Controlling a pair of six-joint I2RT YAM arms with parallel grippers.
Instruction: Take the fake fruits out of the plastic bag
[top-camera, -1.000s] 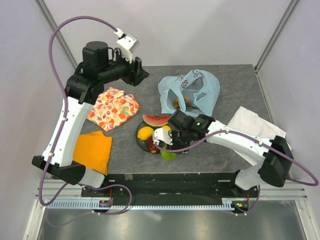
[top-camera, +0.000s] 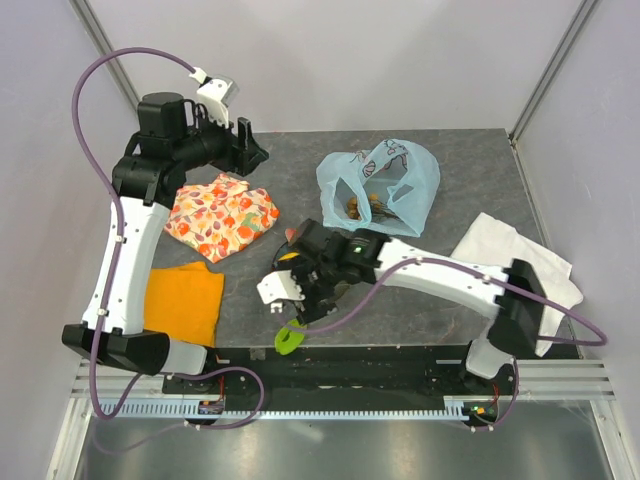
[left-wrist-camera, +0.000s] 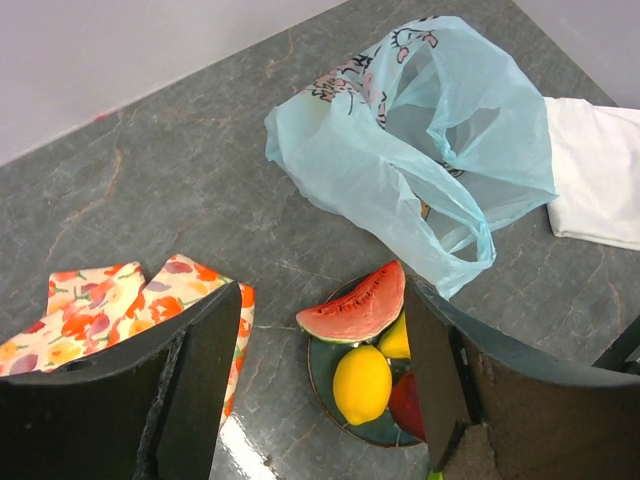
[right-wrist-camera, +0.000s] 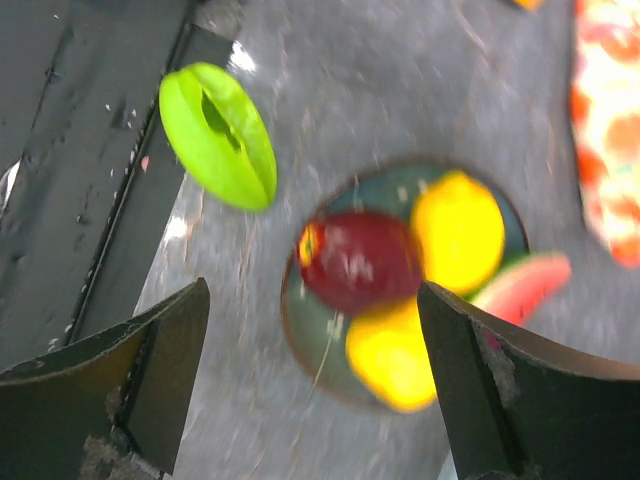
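Observation:
The light-blue plastic bag (top-camera: 425, 185) lies open at the back, with small brownish-yellow pieces (top-camera: 376, 208) inside. A dark plate (right-wrist-camera: 305, 335) holds a dark red fruit (right-wrist-camera: 365, 262), a yellow lemon (left-wrist-camera: 362, 384), another yellow fruit (right-wrist-camera: 392, 362) and a watermelon slice (left-wrist-camera: 360, 307). At the table's front edge lies a bright green fruit (top-camera: 289, 338), off the plate. My right gripper is open above the plate, its fingers spread and nothing gripped; this view is blurred. My left gripper hangs open and empty, left of the bag.
A flowered cloth (top-camera: 222, 218) and an orange cloth (top-camera: 185, 305) lie on the left, a white cloth (top-camera: 515, 255) on the right. The right arm covers much of the plate from above. Bare table shows between bag and white cloth.
The green fruit moved from the plate's front right side to the table's front edge within the last second. My right gripper has swung left over the plate. The left arm shifted slightly left.

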